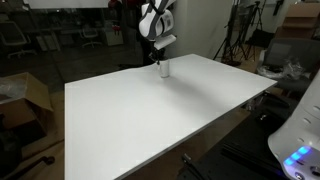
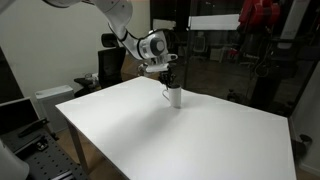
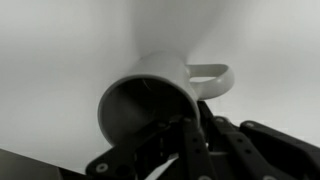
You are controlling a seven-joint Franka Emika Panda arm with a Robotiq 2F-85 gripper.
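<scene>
A white mug (image 1: 165, 69) is near the far edge of the white table in exterior view 1. Exterior view 2 has the same mug (image 2: 175, 98) upright; whether its base touches the tabletop I cannot tell. From the wrist, the mug (image 3: 162, 67) shows its dark inside, with the handle (image 3: 215, 79) pointing right. My gripper is shut on the mug's rim, on the side close to the handle. The fingertips are dark and partly lost against the mug's shadowed opening.
Around the mug, the white table (image 1: 125, 115) is broad and bare. A white arm base with a blue light (image 1: 296, 157) stands at the near right corner in exterior view 1. Boxes (image 1: 24, 104) and chairs are off the table.
</scene>
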